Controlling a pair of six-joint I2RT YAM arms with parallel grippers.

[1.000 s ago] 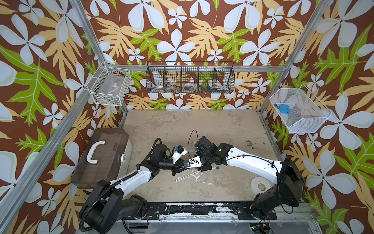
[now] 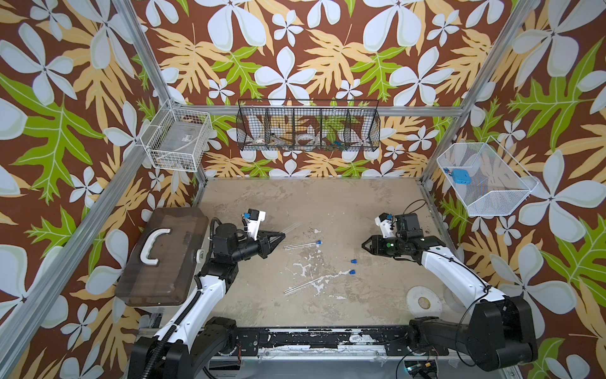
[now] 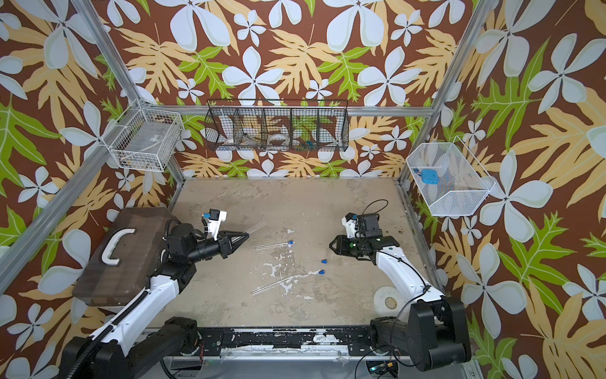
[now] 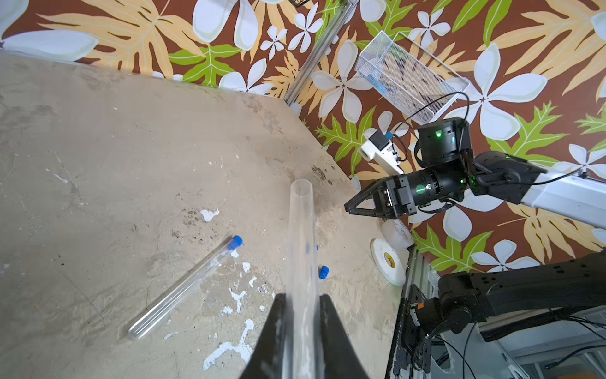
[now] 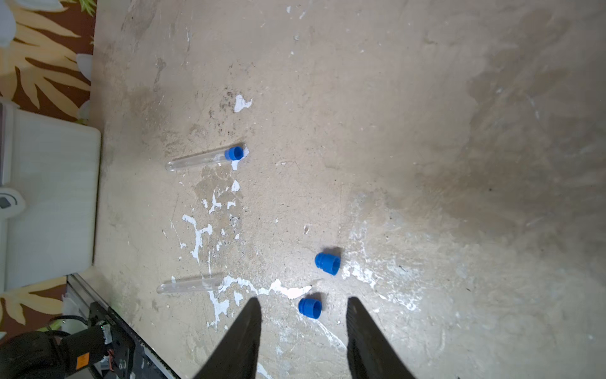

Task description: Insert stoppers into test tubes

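My left gripper is shut on a clear test tube (image 4: 301, 240), whose far open end shows no stopper. My right gripper stands open over the right part of the table, its fingers empty. Below it on the table lie two loose blue stoppers, one stopper (image 5: 327, 262) farther off and the other stopper (image 5: 310, 307) seen between the fingertips. A second test tube (image 5: 189, 284) lies bare, apart from those stoppers. Another lying test tube (image 5: 195, 160) has a blue stopper (image 5: 233, 153) at its end.
A brown case (image 2: 164, 252) stands at the left edge, and a white tape roll (image 2: 423, 301) lies at the front right. Wire baskets hang on the walls, including a black basket (image 2: 308, 129) at the back. The rear of the table is clear.
The two grippers, close together a second ago, have drawn apart. My right arm has swung far right, and my left gripper has moved back and left with the tube.
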